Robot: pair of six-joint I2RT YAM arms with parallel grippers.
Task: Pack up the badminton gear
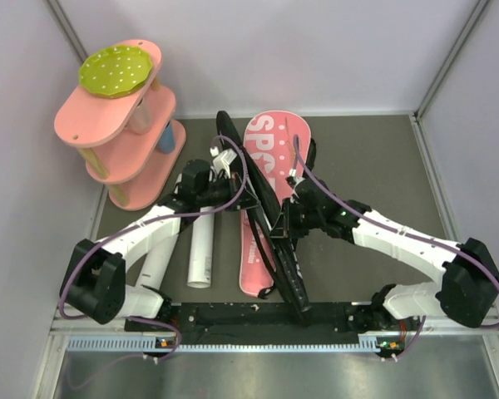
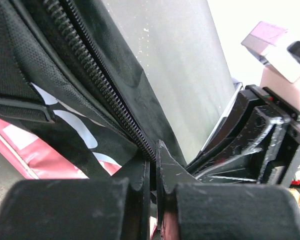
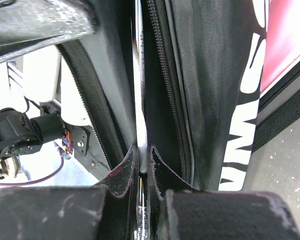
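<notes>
A long black zippered bag [image 1: 287,270] stands slanted across the middle, over a pink padded case [image 1: 270,141]. In the top view my left gripper [image 1: 245,198] holds its upper part; in the left wrist view the gripper is shut on the bag's zipped edge [image 2: 105,85]. My right gripper [image 1: 281,226] is at the bag's lower half. In the right wrist view its fingertips [image 3: 142,165] are shut at a thin pale strip [image 3: 139,95], apparently a racket shaft or edge, inside the opened zipper; whether it grips it is unclear.
White shuttlecock tubes [image 1: 201,249] lie left of the bag. A pink shelf [image 1: 125,158] with a green polka-dot dish [image 1: 115,71] stands at back left. The mat's right side is clear.
</notes>
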